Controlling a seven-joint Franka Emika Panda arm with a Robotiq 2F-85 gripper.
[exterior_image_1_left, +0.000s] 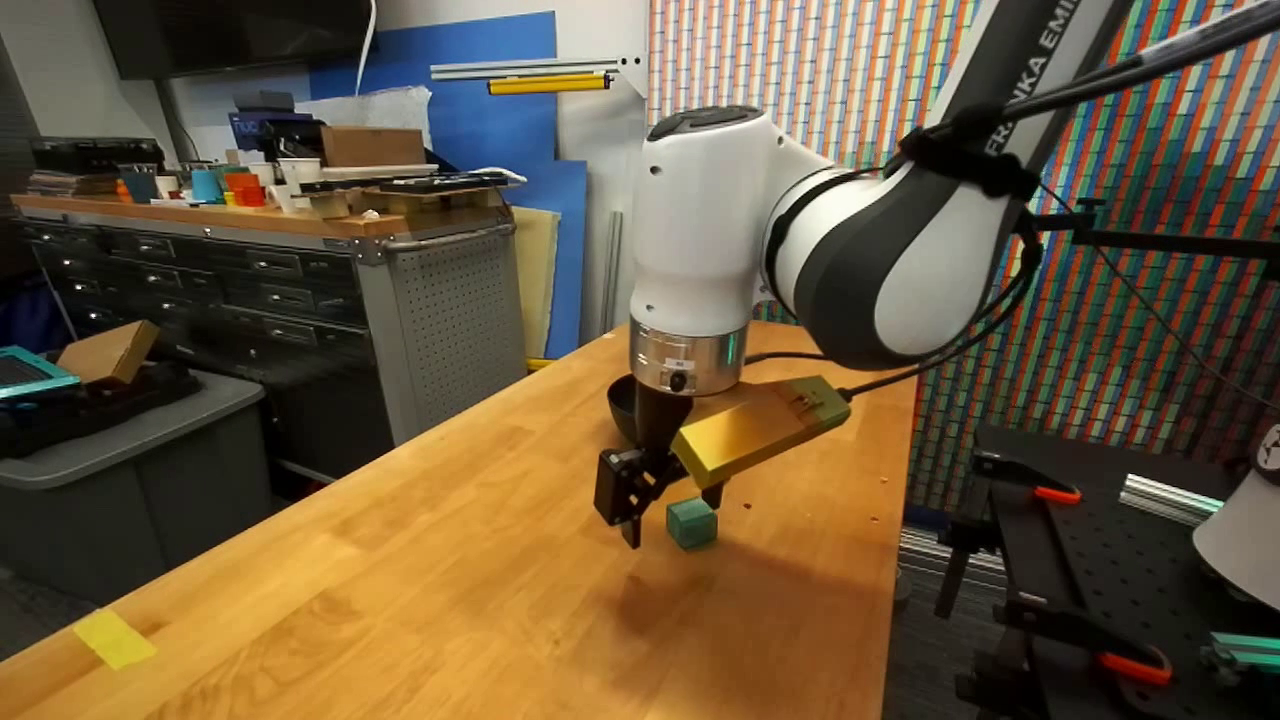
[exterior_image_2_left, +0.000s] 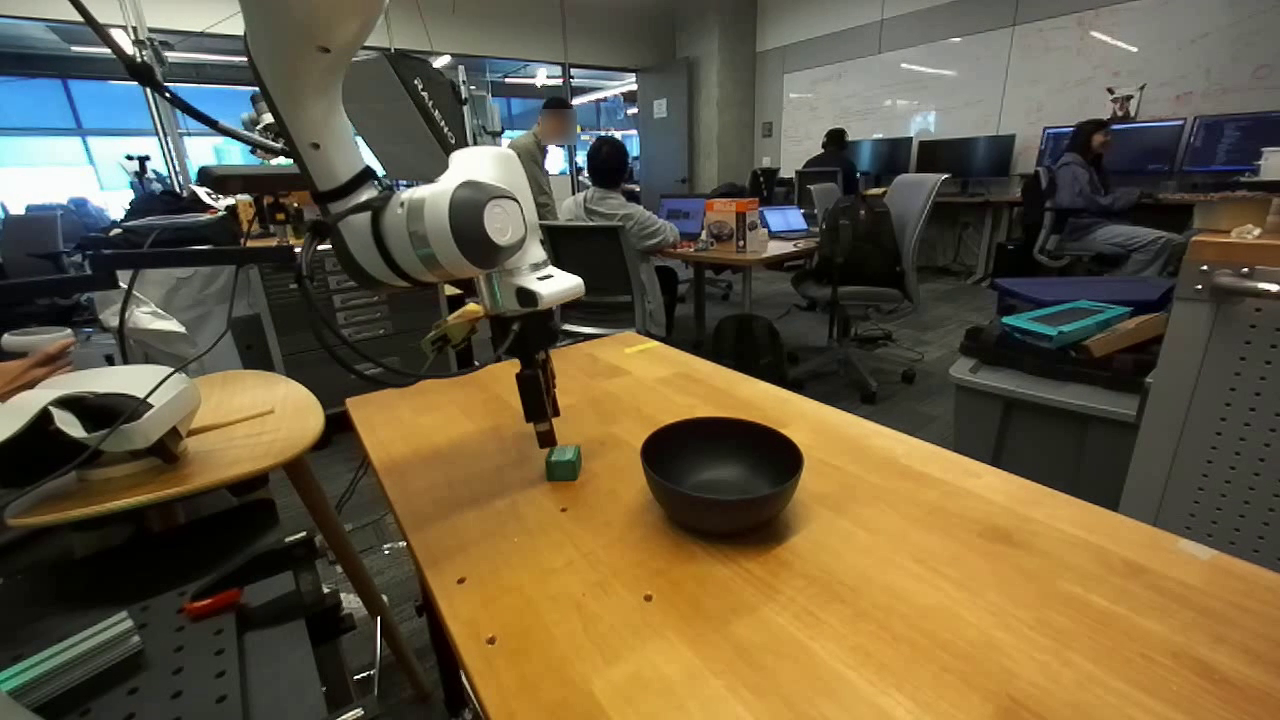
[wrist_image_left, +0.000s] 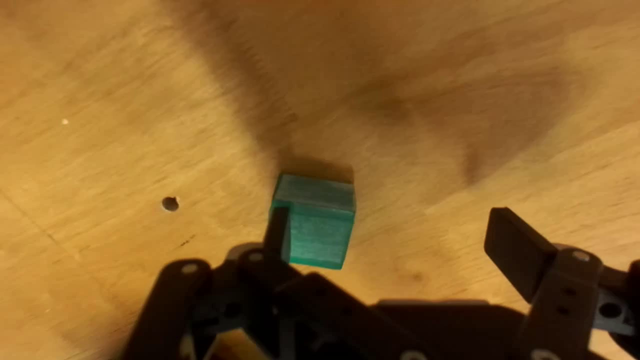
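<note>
A small green cube (exterior_image_1_left: 692, 524) rests on the wooden table, its top and one side showing in the wrist view (wrist_image_left: 318, 228). Just above the cube hangs my gripper (exterior_image_1_left: 674, 516), its fingers spread wide with nothing held. In the wrist view the left finger (wrist_image_left: 277, 234) overlaps the cube's left edge, while the right finger (wrist_image_left: 519, 252) stands well away over bare wood. Exterior view 2 has the gripper (exterior_image_2_left: 547, 442) close over the cube (exterior_image_2_left: 563, 463). Whether a fingertip touches the cube cannot be told.
A black bowl (exterior_image_2_left: 722, 474) stands on the table near the cube; the arm mostly covers it in exterior view 1. Around them the wooden tabletop (exterior_image_2_left: 912, 576) is largely clear. Yellow tape (exterior_image_1_left: 114, 638) marks one table edge.
</note>
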